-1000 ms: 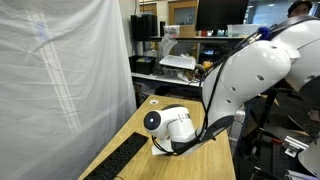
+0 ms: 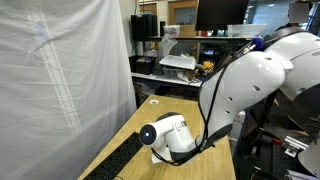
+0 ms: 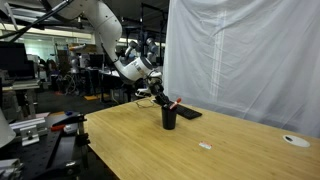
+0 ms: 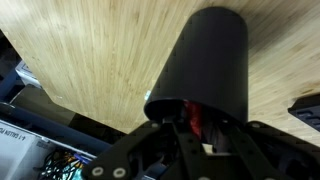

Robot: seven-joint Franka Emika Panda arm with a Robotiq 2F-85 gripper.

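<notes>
A black cup (image 3: 169, 118) stands upright on the wooden table in exterior view 2. The tip of a slim red marker (image 3: 175, 103) shows at its mouth. Right at the rim is my gripper (image 3: 162, 102), small and partly lost behind the cup. Looking down in the wrist view, the cup (image 4: 205, 60) fills the middle, and the red marker (image 4: 194, 122) appears between my fingers at its near edge, the fingers shut on it. How deep the marker sits is hidden. The arm covers both cup and gripper in exterior view 1.
A black keyboard (image 2: 115, 158) lies along the table's left side by the white curtain (image 2: 65, 80). A small white piece (image 3: 205, 146) and a white disc (image 3: 297, 141) rest on the table (image 3: 180, 155). Its near part is clear.
Over the last second the arm has come lower and nearer to exterior view 1's camera. From about a second ago to now it has moved down a little.
</notes>
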